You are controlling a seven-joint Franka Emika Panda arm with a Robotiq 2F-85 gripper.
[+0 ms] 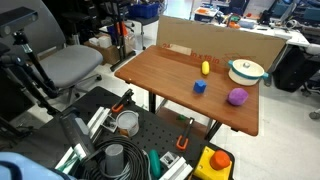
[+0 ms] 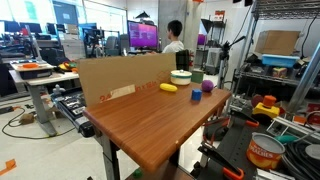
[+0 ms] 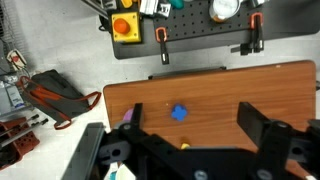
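Note:
High over the wooden table (image 3: 212,130), my gripper stands open in the wrist view, with nothing held. A small blue block (image 1: 199,86) rests near the middle of the tabletop, and appears between the fingers in the wrist view, well below them. Behind it lies a yellow object (image 1: 205,67), long and rounded in exterior view 2. To the right sits a purple ball (image 1: 237,96). A white pot (image 1: 246,71) with teal handles stands at the table's far right corner; in the wrist view the gripper's body mostly hides it.
A cardboard panel (image 1: 222,45) rises along the table's back edge. In front, a black perforated bench (image 1: 150,130) carries clamps, a tin can (image 1: 127,122), coiled cable and a yellow box with a red button (image 1: 219,160). The tabletop's left half is bare.

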